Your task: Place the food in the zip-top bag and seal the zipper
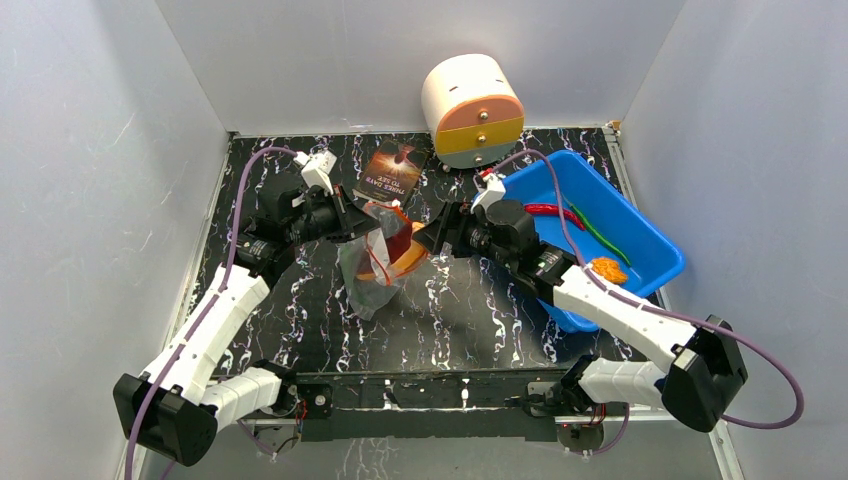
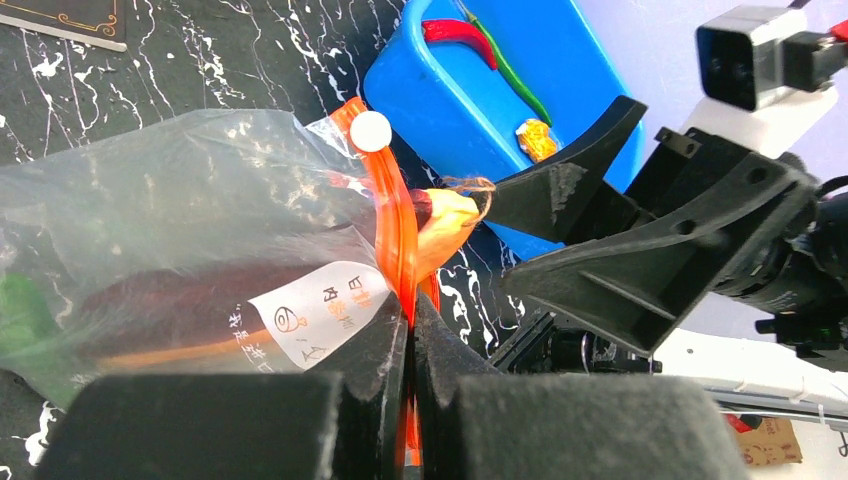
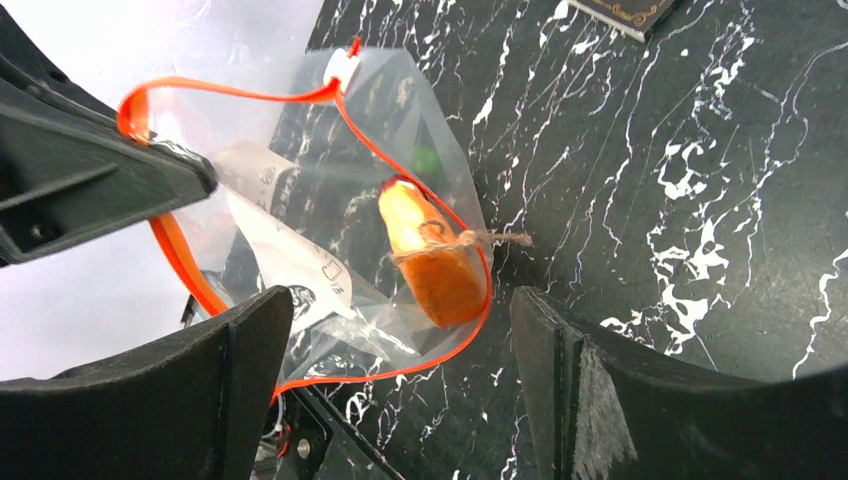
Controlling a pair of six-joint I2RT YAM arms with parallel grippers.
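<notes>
The clear zip top bag (image 2: 180, 190) with orange rim hangs from my left gripper, which is shut on that rim. Its mouth gapes toward the right wrist view. Inside lies an orange-yellow food item (image 3: 435, 270) tied with twine, its tip at the opening, with something green (image 3: 425, 160) deeper in. My right gripper (image 1: 435, 225) is part open just right of the bag's mouth, nothing seen between its fingers.
A blue bin (image 1: 640, 240) at the right holds a red pepper (image 1: 540, 209), a green pepper (image 1: 600, 237) and an orange piece (image 1: 608, 268). A book (image 1: 390, 170) and a drawer box (image 1: 470, 100) stand at the back.
</notes>
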